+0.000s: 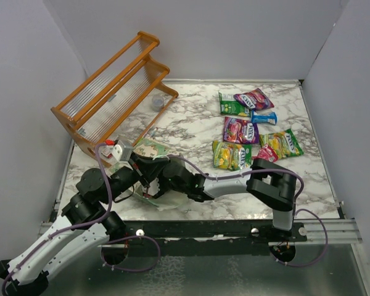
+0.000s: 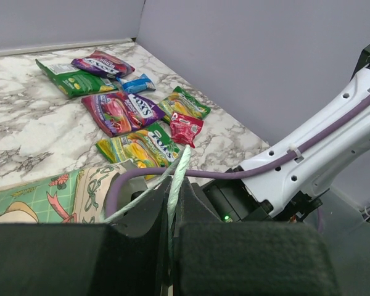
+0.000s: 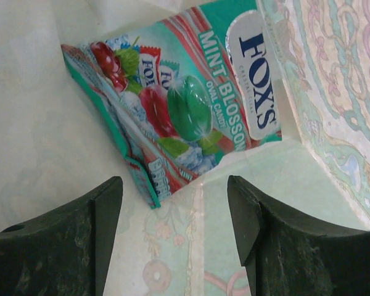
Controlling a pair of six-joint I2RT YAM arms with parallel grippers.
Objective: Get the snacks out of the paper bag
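Observation:
The paper bag point(image 1: 149, 148), pale green with a printed pattern, lies at the left front of the table, partly covered by both arms. My left gripper is shut on its thin twisted cord handle point(image 2: 177, 185), which runs up from between the fingers. Inside the bag, in the right wrist view, rests a Fox's Mint Blossom candy packet point(image 3: 182, 102), tilted against pale paper. My right gripper is open just short of the packet's lower edge, with nothing between its fingers. From the top, the arms hide the bag's mouth.
Several snack packets, among them a purple pack point(image 1: 240, 131), a yellow-green pack point(image 1: 232, 156) and a blue one point(image 1: 263, 118), lie on the right half of the marble table. A wooden rack point(image 1: 114, 89) stands at back left. Bare table separates them.

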